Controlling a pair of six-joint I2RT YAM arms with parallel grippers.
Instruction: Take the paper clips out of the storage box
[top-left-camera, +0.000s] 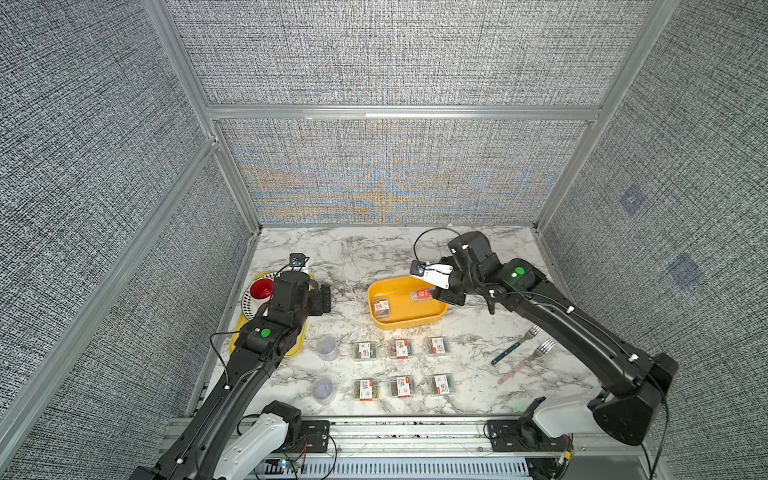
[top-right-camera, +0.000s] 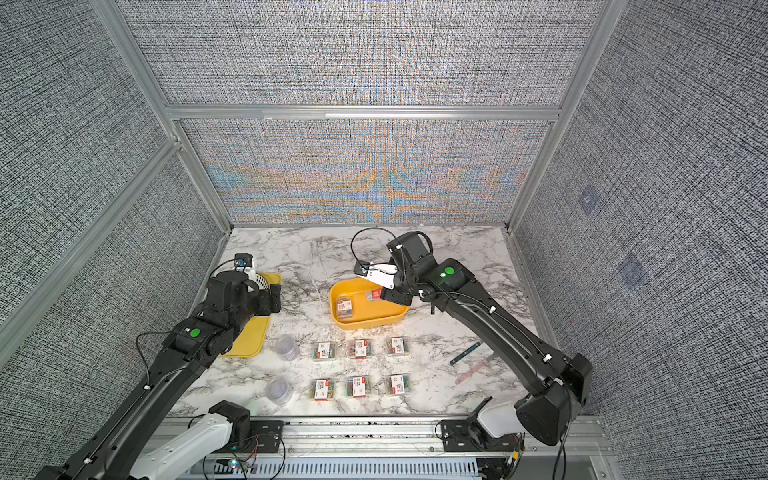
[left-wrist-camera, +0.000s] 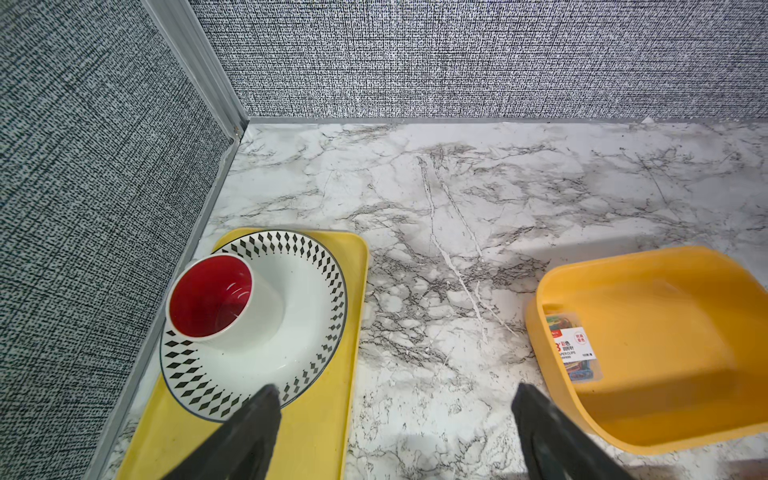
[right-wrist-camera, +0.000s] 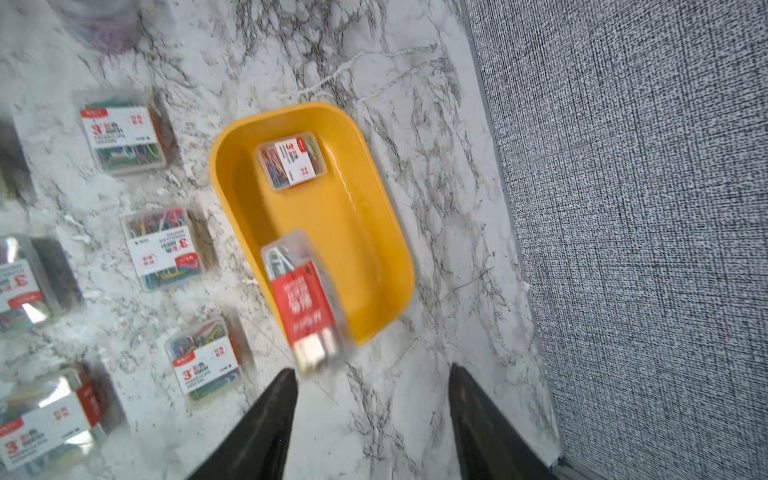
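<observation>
The yellow storage box (right-wrist-camera: 360, 216) stands mid-table. One paper clip box (right-wrist-camera: 291, 161) lies inside at its left end. A second paper clip box (right-wrist-camera: 300, 296), red-labelled and blurred, appears tilted over the storage box's near side in the right wrist view; the top left view shows this red-labelled box (top-left-camera: 420, 295) within the storage box's outline. It is clear of my right gripper, whose fingers stand apart with nothing between them. Whether that box touches the bottom cannot be told. Over the tray side, my left gripper is open and empty.
Several paper clip boxes stand in two rows in front of the storage box. Left are two clear round containers (top-left-camera: 323, 390) and a yellow tray (left-wrist-camera: 308, 440) with plate and cup. A dark-handled fork (top-left-camera: 508, 350) lies right. The back is clear.
</observation>
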